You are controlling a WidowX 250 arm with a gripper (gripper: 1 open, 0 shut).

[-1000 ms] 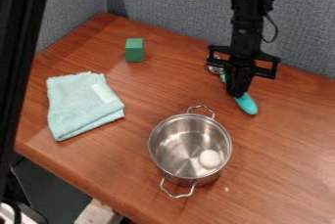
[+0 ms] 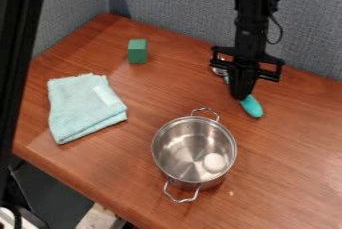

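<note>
My black gripper (image 2: 239,85) is lowered over a turquoise elongated object (image 2: 251,106) at the back right of the wooden table, with a silvery part showing just left of it. The fingers hide part of the object, and I cannot tell whether they are closed on it. A steel pot (image 2: 177,151) with two handles stands at the front middle, a white round item (image 2: 214,162) inside it.
A folded pale blue cloth (image 2: 83,107) lies at the left, and a small green block (image 2: 138,51) sits toward the back left. The table (image 2: 294,173) is otherwise bare at the right and between the cloth and the arm. A grey wall runs behind.
</note>
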